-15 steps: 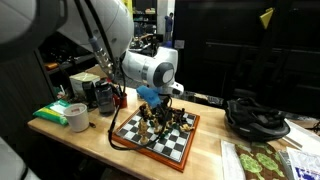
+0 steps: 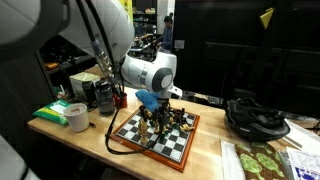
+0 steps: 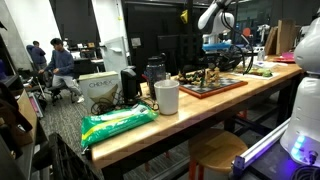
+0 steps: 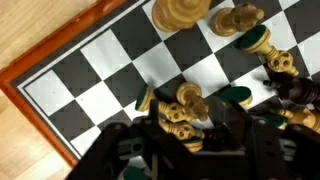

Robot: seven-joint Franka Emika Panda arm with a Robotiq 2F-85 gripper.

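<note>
The chessboard (image 2: 182, 147) lies on the wooden table, its brown frame around black and white squares. My gripper is low over the board, with its dark fingers apart. Between and just ahead of them stands a light wooden chess piece (image 4: 193, 99); no firm hold on it shows. Another wooden piece (image 4: 178, 130) lies on its side near the left finger. Tall wooden pieces (image 4: 182, 12) stand farther up, while a toppled one with a green base (image 4: 268, 50) rests at the right. The fingers cover part of the board.
Mostly light wooden pieces (image 4: 292, 90) crowd the right side of the wrist view. Squares at the left are bare. Beside the board are a white container (image 2: 77, 117), a black bag (image 2: 257, 117) and a green packet (image 3: 118, 124). A cable loops near the gripper.
</note>
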